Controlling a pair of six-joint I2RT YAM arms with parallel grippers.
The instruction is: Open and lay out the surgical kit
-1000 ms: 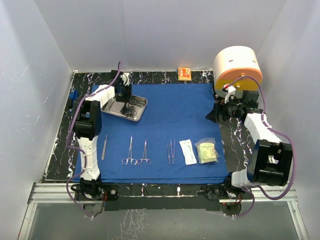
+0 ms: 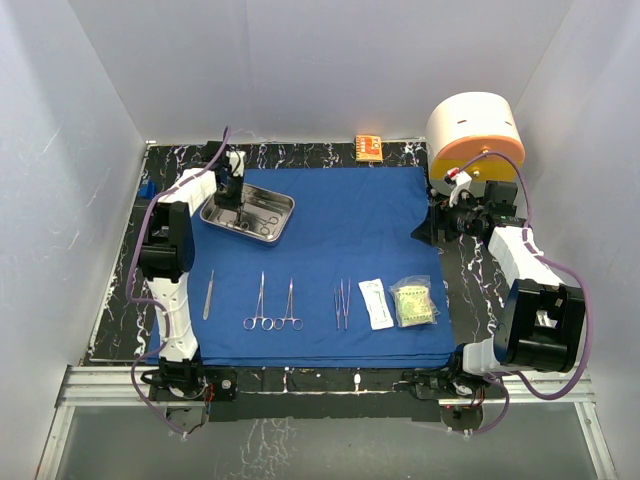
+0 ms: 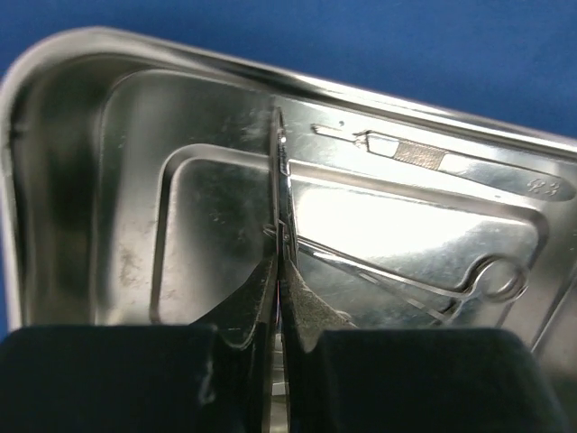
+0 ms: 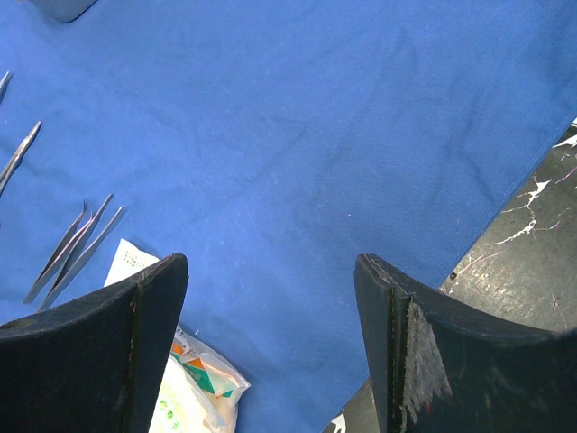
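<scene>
My left gripper [image 2: 236, 208] is shut inside the steel tray [image 2: 278, 222], over a long slim instrument [image 3: 284, 180]; I cannot tell that anything is between its fingers. A scalpel handle [image 3: 487, 176] and a ring-handled instrument [image 3: 496, 280] lie beside it. On the blue cloth [image 2: 330, 220] lie a scalpel [image 2: 209, 295], two ring-handled instruments [image 2: 260, 320], tweezers [image 2: 345, 305], a white packet [image 2: 376, 303] and a bagged pack [image 2: 413, 302]. My right gripper stands open at the cloth's right edge, empty.
An orange packet [image 2: 368, 148] lies on the marble behind the cloth. A white and orange cylinder [image 2: 470, 130] stands at the back right, near my right arm. The middle of the cloth is clear.
My left gripper has moved left within the tray, uncovering instruments at the tray's right. The right arm shows no visible change.
</scene>
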